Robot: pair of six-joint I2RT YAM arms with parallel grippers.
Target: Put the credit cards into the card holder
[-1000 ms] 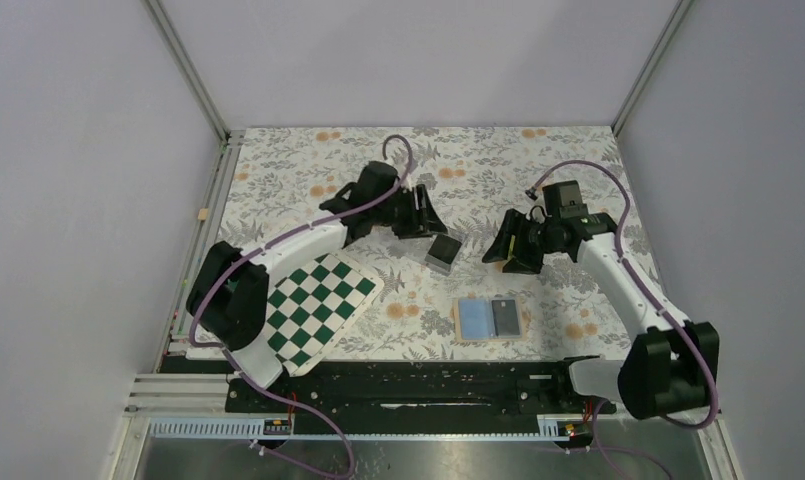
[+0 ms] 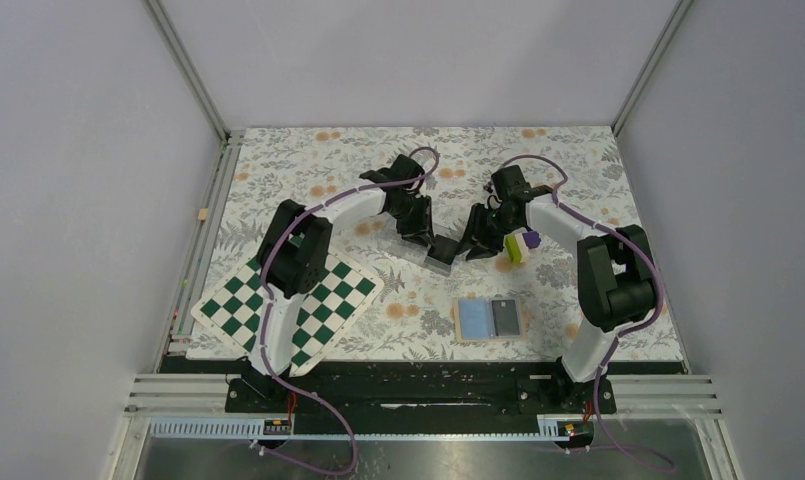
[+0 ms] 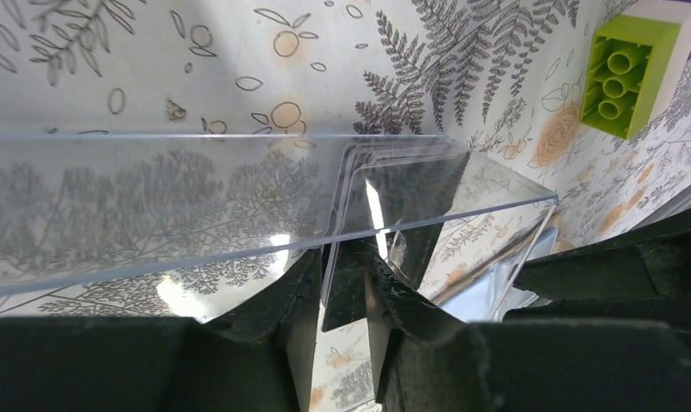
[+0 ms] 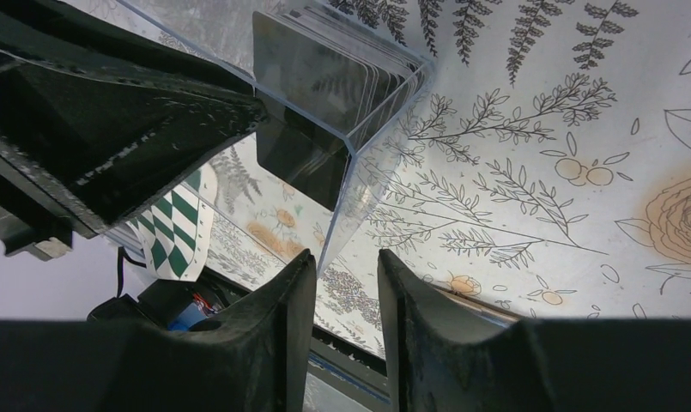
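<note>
A clear box (image 4: 378, 129) stands mid-table with several thin cards (image 4: 312, 73) standing on edge in it; a dark card (image 2: 443, 248) faces up in the top view. An open card holder (image 2: 473, 318), blue on one half and grey on the other, lies flat nearer the front. At the box's left part is my left gripper, a gap showing between its fingers close to the clear wall. My right gripper is at the right end, its fingers apart, one near the box's corner. Neither gripper visibly holds a card.
A lime-green block (image 3: 631, 75) with a purple part sits beneath the right arm. A green-and-white checkered board (image 2: 323, 310) covers the front left. Open table lies around the card holder and behind the box.
Both grippers have closed in on the clear box from either side, the right one moving left and the left one shifting slightly right and forward. The card holder has stayed put.
</note>
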